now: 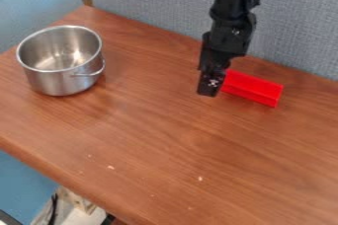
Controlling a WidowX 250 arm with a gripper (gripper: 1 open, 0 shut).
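My black gripper hangs from the top centre, its fingertips low over the wooden table, just at the left end of a red block. The gripper is open; whether the block's end lies between the fingers is hard to tell. The block lies flat on the table near the back wall.
A steel pot with side handles stands on the left of the table. The front and right of the table are clear. Padded grey and blue walls border the back and left.
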